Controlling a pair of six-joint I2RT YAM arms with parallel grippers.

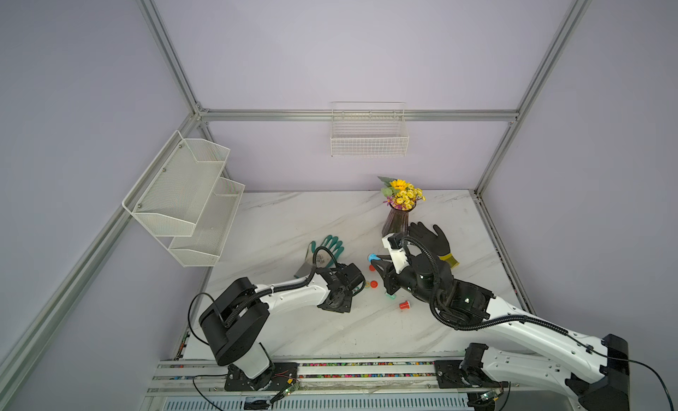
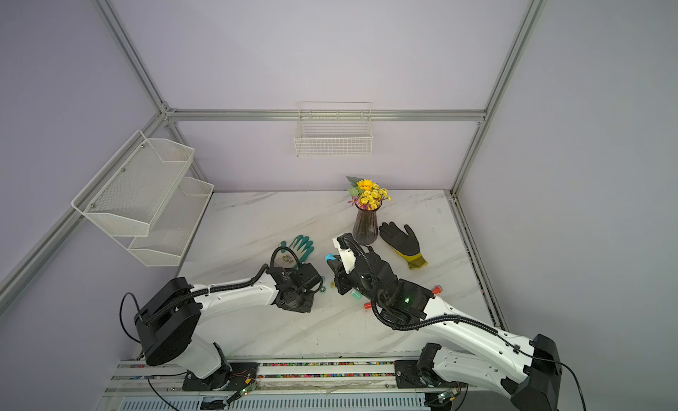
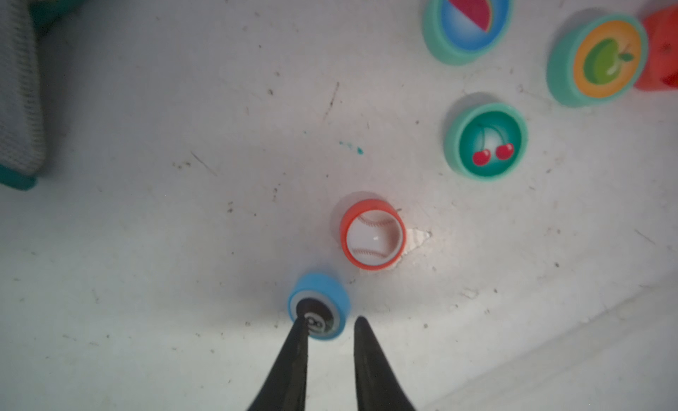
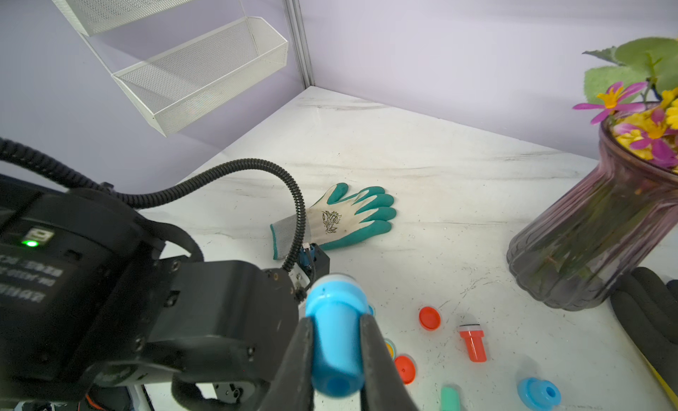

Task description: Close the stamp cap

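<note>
In the left wrist view, my left gripper is shut on a small blue eight-ball piece, seen at its fingertips, near a red baseball piece. Whether the blue piece touches the table is unclear. My right gripper is shut on an upright light-blue stamp, held above the table to the right of the left gripper, which is mostly hidden by its housing in the outside views.
Several loose caps and stamps lie on the marble table. A teal-and-white glove lies behind, with a flower vase and dark glove at right. Mesh shelves hang at left.
</note>
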